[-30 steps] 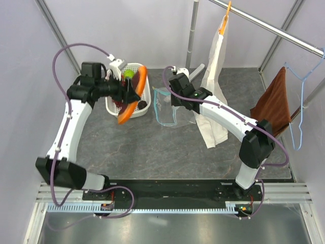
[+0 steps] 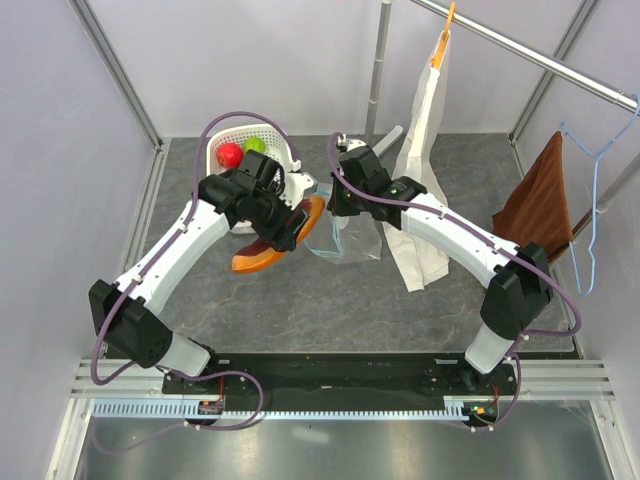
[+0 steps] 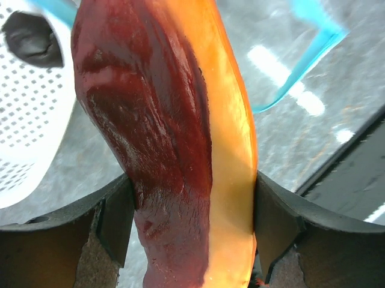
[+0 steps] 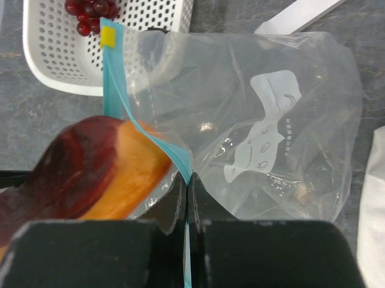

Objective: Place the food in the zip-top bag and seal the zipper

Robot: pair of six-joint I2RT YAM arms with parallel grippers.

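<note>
My left gripper (image 2: 290, 230) is shut on a long orange food item with a dark red side (image 3: 162, 132), held low over the table beside the zip top bag (image 2: 350, 240). In the right wrist view the food (image 4: 78, 174) reaches up to the blue zipper edge of the clear bag (image 4: 277, 168). My right gripper is shut at that edge, with the zipper strip between its fingertips, and the bag hangs open to the right.
A white basket (image 2: 215, 160) with red and green produce and grapes (image 4: 90, 12) stands at the back left. A pale cloth (image 2: 425, 260), a rail with hangers and a brown cloth (image 2: 540, 200) are on the right. The front of the table is clear.
My left gripper brought the food from over the basket down and right, turned it, and moved it toward the bag. My right gripper moved slightly to the front and left with the bag edge.
</note>
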